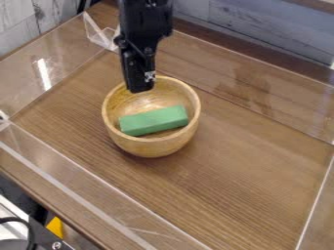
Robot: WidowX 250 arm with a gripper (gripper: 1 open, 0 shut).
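A tan round bowl [170, 145] sits on the wooden table, left of centre. A green rectangular block [152, 120] lies inside it, tilted slightly across the bowl's floor. The black gripper [140, 80] hangs above the bowl's back left rim, clear of the block. Its fingertips are small and dark in this view, and how far apart they stand is hard to make out.
The wooden table [248, 176] is bare to the right and front of the bowl. A pale wall runs along the back right. Cables and a small yellow object lie off the table at the lower left.
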